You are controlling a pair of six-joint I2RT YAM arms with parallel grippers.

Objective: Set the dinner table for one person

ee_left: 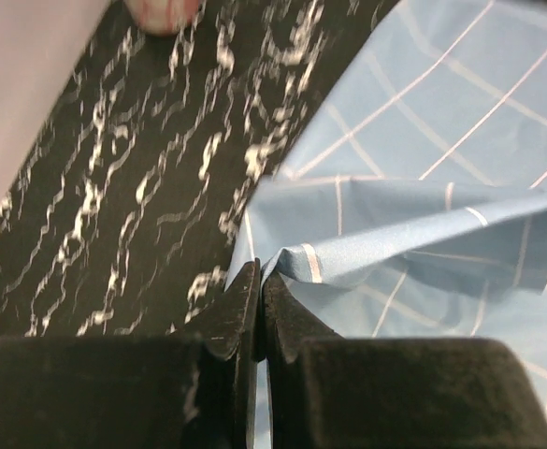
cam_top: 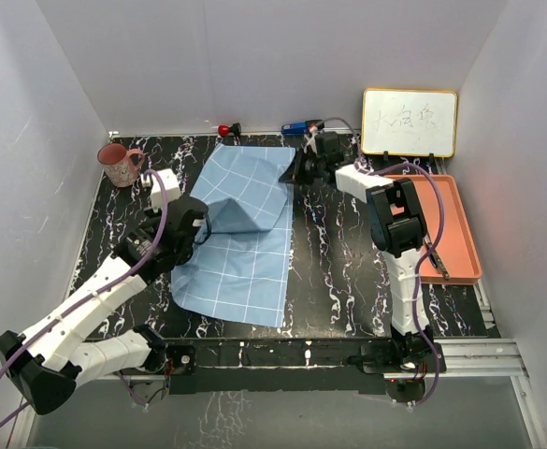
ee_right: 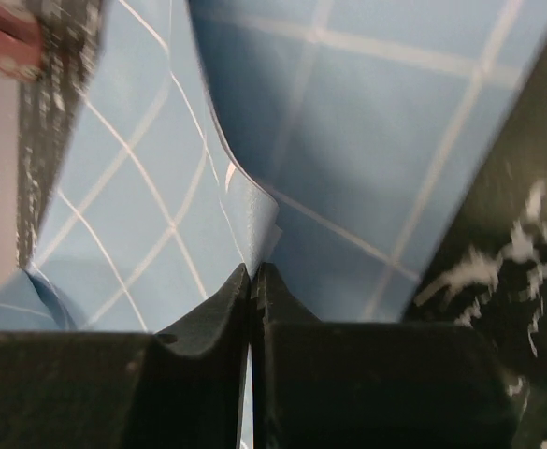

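Note:
A light blue placemat cloth with white check lines (cam_top: 245, 281) covers the left-middle of the table, with a raised fold across it. At its left edge, my left gripper is shut on the cloth; a taut ridge runs right from the fingertips. My right gripper is shut on a pinched fold near the cloth's right edge, and the material lifts between its fingertips. In the top view the left arm partly hides the cloth's left side.
A pink patterned mug (cam_top: 121, 165) stands at the back left. An orange tray (cam_top: 451, 210) holding dark cutlery lies at the right, below a small whiteboard (cam_top: 409, 122). Red and blue items sit along the back edge. Black marble right of the cloth is otherwise bare.

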